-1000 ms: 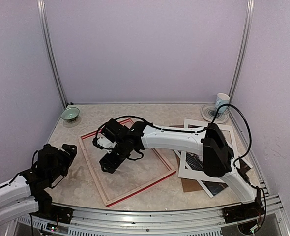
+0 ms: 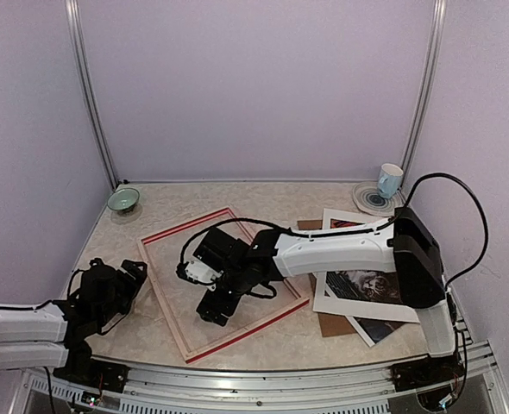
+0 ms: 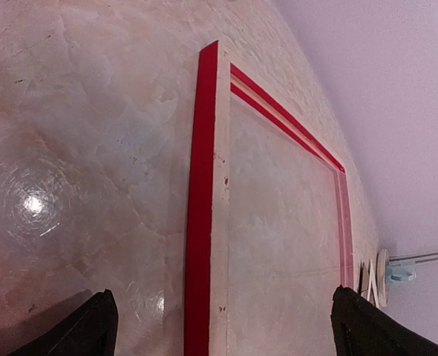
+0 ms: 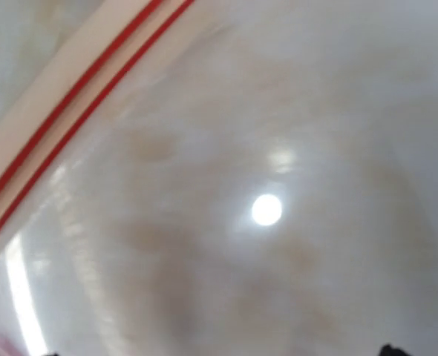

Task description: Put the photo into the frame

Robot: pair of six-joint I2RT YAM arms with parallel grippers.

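Note:
The frame (image 2: 164, 293), pale with red edges, lies flat and tilted on the table, with a clear pane (image 3: 278, 222) inside it. Above the pane hangs my right gripper (image 2: 218, 316), open and empty; the right wrist view shows the glossy pane (image 4: 226, 245) and a red-lined side of the frame (image 4: 70, 111). My left gripper (image 2: 141, 274) stands open by the frame's left side, its two fingers (image 3: 364, 326) wide apart with the red frame edge between them in the left wrist view. A picture (image 2: 367, 285) with a white mat lies right of the frame, partly covered by my right arm.
Beneath the matted picture lie a brown board (image 2: 334, 324) and another dark print (image 2: 377, 329). At the back stand a green bowl (image 2: 123, 200) on the left and a light blue cup (image 2: 390, 179) on a round coaster (image 2: 371, 199) on the right.
My right gripper has shifted right and toward the front over the pane. My left gripper has moved slightly right and toward the front, closer to the frame. The frame lies where it was.

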